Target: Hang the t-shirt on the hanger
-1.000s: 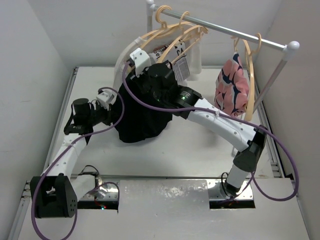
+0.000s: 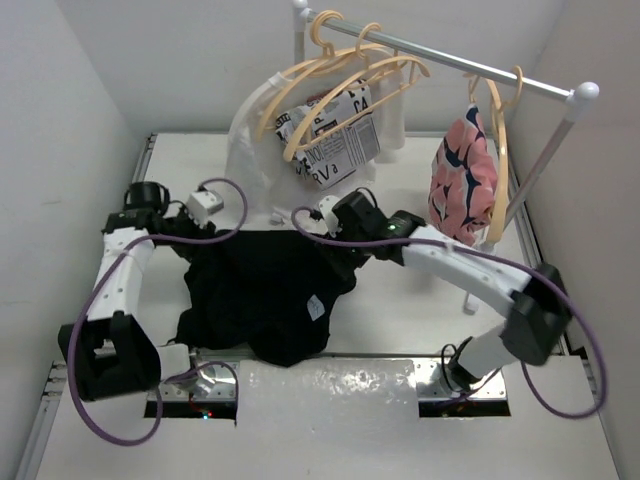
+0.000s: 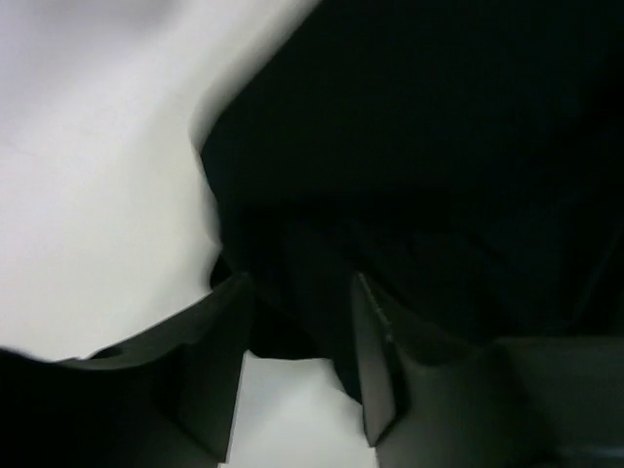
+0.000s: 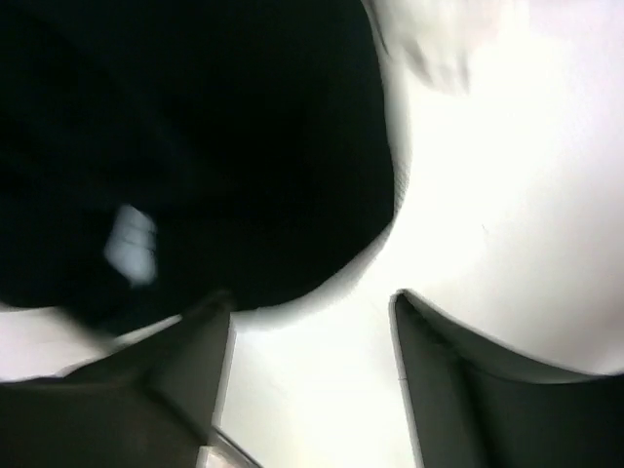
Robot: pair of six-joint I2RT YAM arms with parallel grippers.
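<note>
The black t-shirt (image 2: pixel 255 295) lies spread and wrinkled on the white table, a small pale patch showing on its right part. At its upper left edge is my left gripper (image 2: pixel 197 238); its fingers (image 3: pixel 216 341) stand apart in the left wrist view, with dark cloth beyond and under the gap. Over the shirt's upper right is my right gripper (image 2: pixel 335 243). In the right wrist view its fingers (image 4: pixel 200 341) are apart too, mostly bare table between them and the cloth farther ahead. Wooden hangers (image 2: pixel 345 128) hang from the rack behind.
The metal rail (image 2: pixel 440 60) runs across the back and right. A printed black-and-white garment (image 2: pixel 345 135), a whitish sheer one and a pink patterned one (image 2: pixel 465 178) hang there. Table is clear to the right of the shirt.
The shirt, up between both grippers a second ago, is now lower and spread toward the front. My left gripper moved left and forward; the right one came down. A hanger has swung slightly.
</note>
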